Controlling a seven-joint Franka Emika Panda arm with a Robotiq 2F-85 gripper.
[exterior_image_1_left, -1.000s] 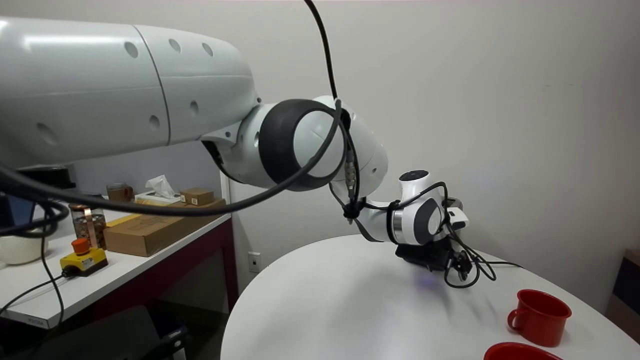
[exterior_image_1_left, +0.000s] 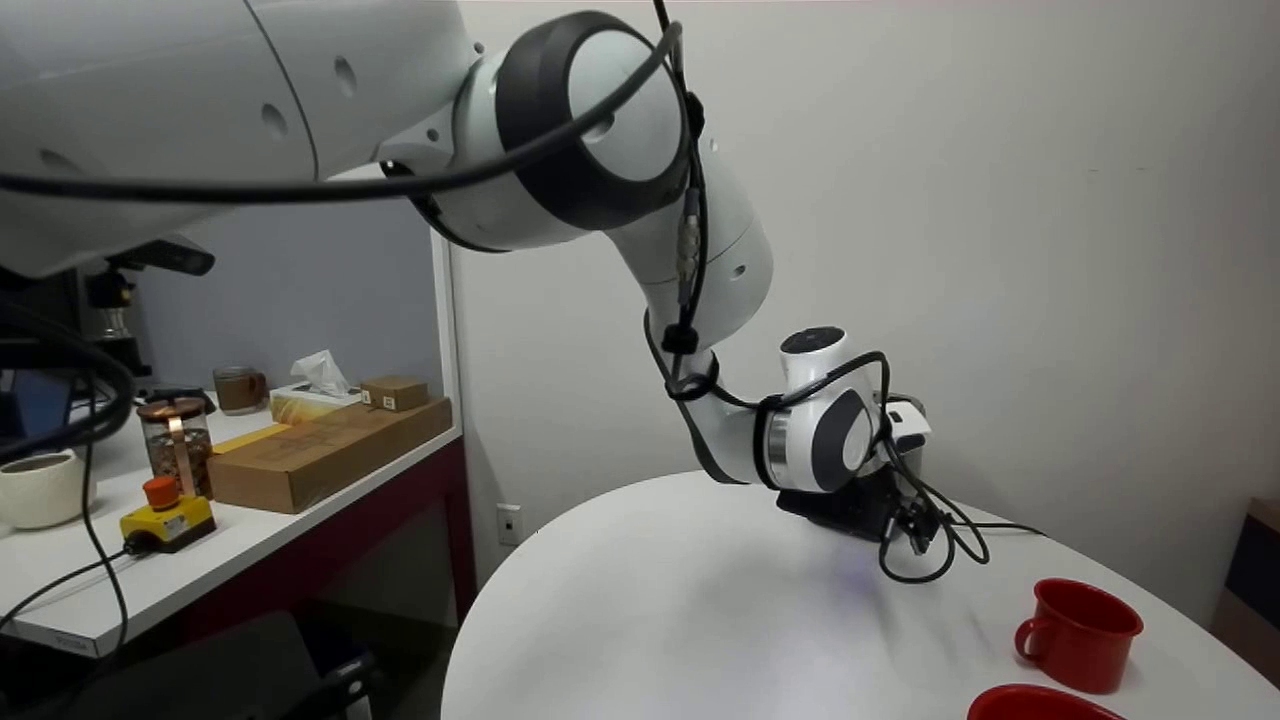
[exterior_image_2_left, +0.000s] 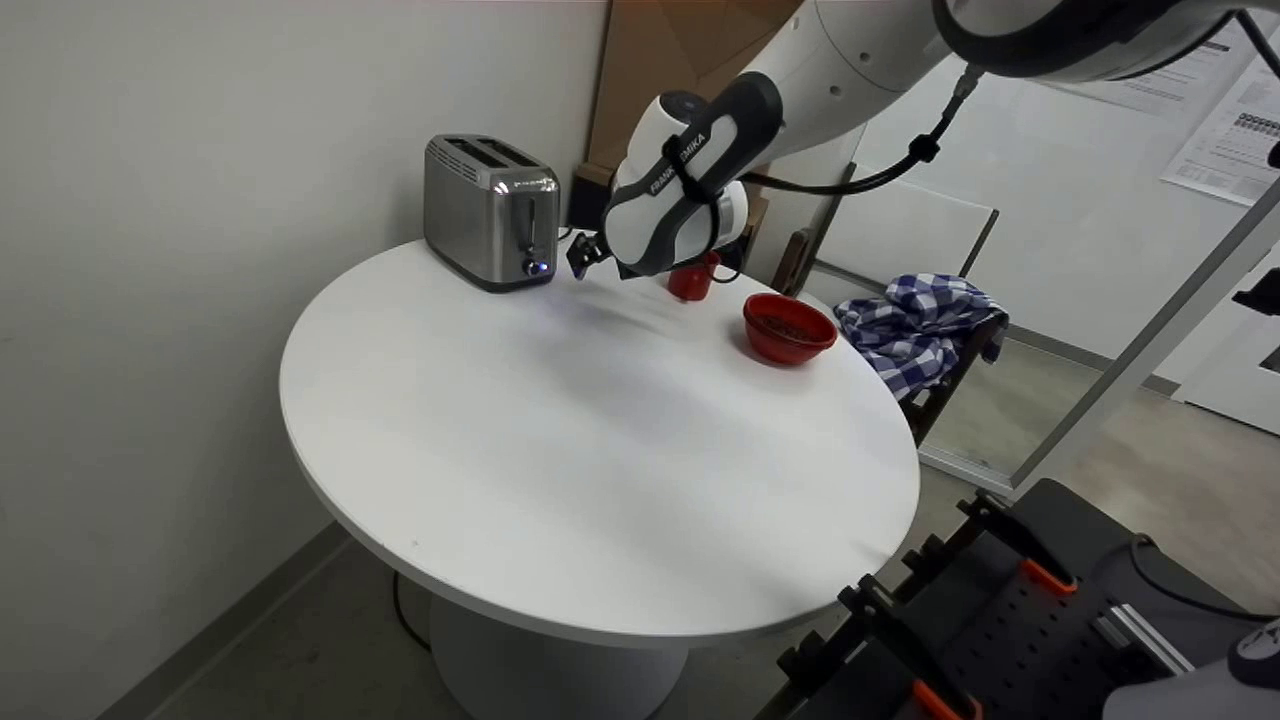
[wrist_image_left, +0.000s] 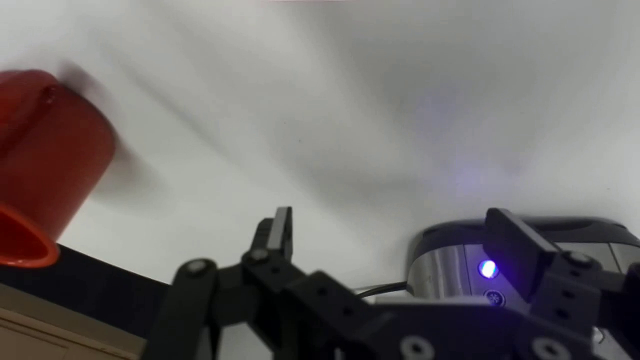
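Observation:
In the wrist view my gripper is open, its fingers wide apart and only white tabletop between their tips. The right finger (wrist_image_left: 517, 252) overlaps the front of a silver toaster (wrist_image_left: 447, 270) from this angle; whether it touches cannot be told. A blue light glows on that front. In exterior view 2 the toaster (exterior_image_2_left: 480, 216) stands upright against the wall, with my gripper (exterior_image_2_left: 584, 256) just right of its lever side. Exterior view 1 has the arm's wrist in front of the toaster, hiding most of it.
A red mug (exterior_image_1_left: 1080, 636) stands on the round white table (exterior_image_1_left: 672, 600), right of the gripper. Nearby sits a red bowl (exterior_image_2_left: 788, 330) with small dark contents. The table's near side is clear. A thin cord (wrist_image_left: 381, 289) runs beside the toaster.
In exterior view 1 the upper arm and elbow have risen considerably. The wrist has shifted slightly left and a little higher. The mug and bowl have not moved.

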